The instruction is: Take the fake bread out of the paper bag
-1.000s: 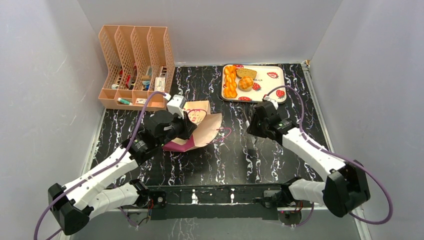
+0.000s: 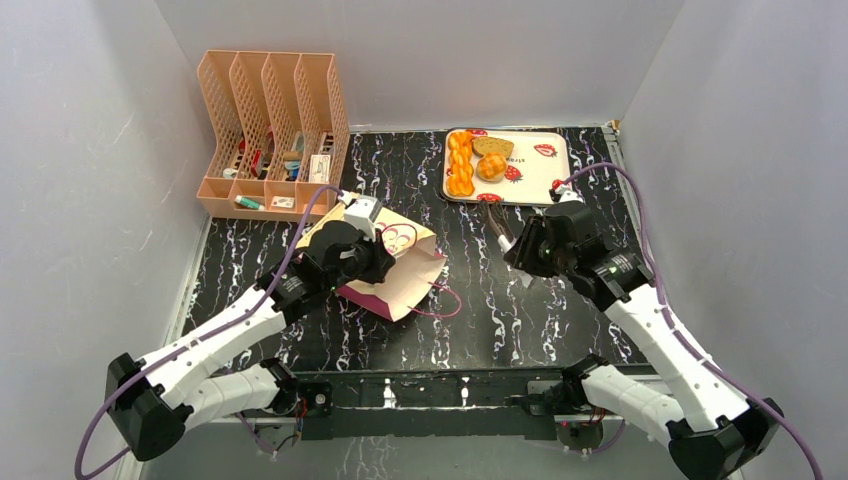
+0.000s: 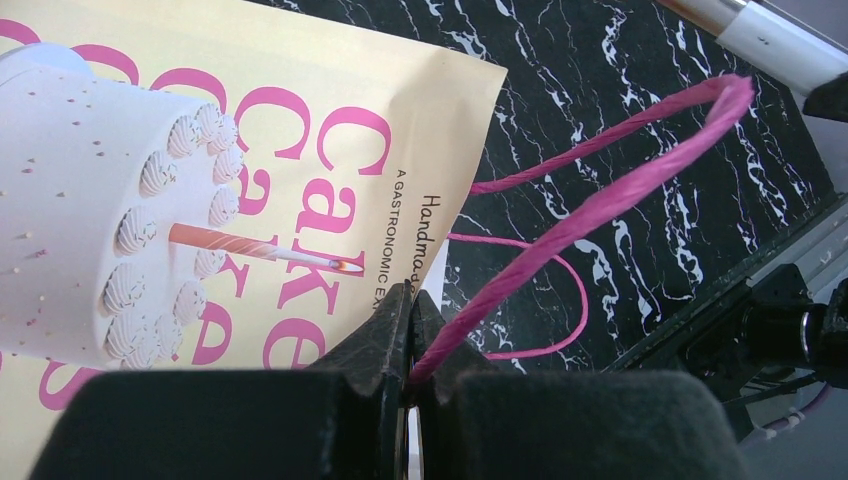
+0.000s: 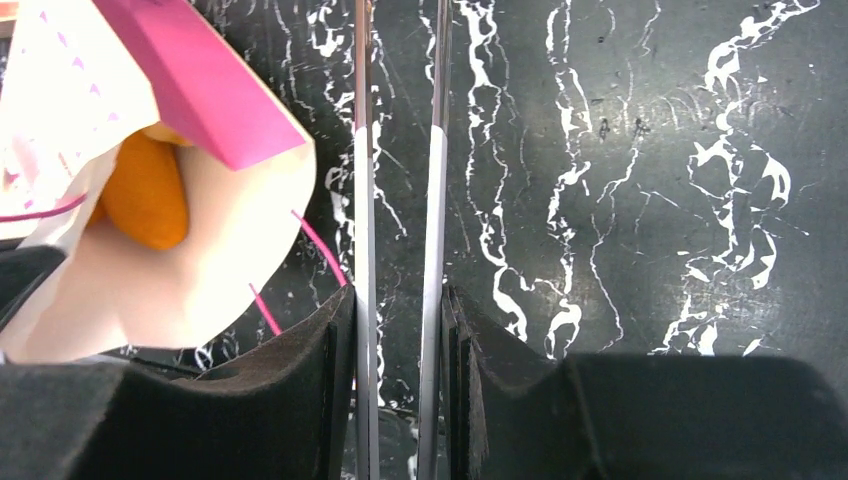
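The paper bag [image 2: 405, 285] lies on the counter, its mouth toward the right. My left gripper is shut on the bag's thin paper edge beside the pink handle [image 3: 610, 205]. Deep inside the mouth sits an orange piece of fake bread [image 4: 148, 192], partly covered by the bag's walls. My right gripper is closed around a pair of metal tongs [image 4: 437, 200], whose two arms stand slightly apart with only countertop showing between them. In the top view the tongs point toward the back, to the right of the bag and clear of it.
At the back, a strawberry-patterned tray [image 2: 540, 170] holds a braided bread [image 2: 460, 165], a slice [image 2: 493, 147] and a round bun [image 2: 491, 167]. An orange rack [image 2: 275, 105] with small items stands at the back left. Counter between bag and tongs is clear except for the handle.
The left gripper has drawn the bag's edge slightly right and toward the front, and the bag has turned with it. My right arm has shifted right with the tongs.
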